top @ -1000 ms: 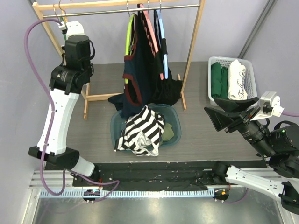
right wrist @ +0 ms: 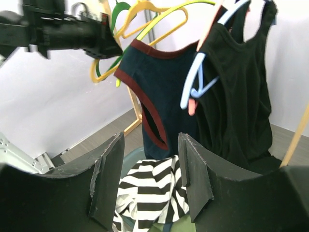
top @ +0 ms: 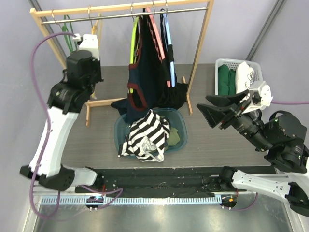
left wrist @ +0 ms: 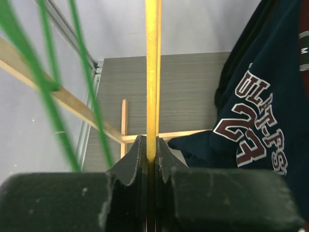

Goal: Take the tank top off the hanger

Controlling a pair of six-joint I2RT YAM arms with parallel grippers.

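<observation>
A dark navy tank top with maroon trim hangs on a lime hanger among other dark garments on pink and blue hangers; its printed lettering shows in the left wrist view. My left gripper is shut on a yellow hanger at the rail's left, beside green hangers. My right gripper stands open, out to the right of the garments, with nothing between its fingers.
Below the garments a teal bin holds striped and green cloth. A white basket with folded clothes stands at back right. The wooden rack frames the garments; bare floor lies at centre right.
The left arm has shifted to and fro near the rail's left end, now lower in the top view. The right arm has moved up and slightly left toward the garments.
</observation>
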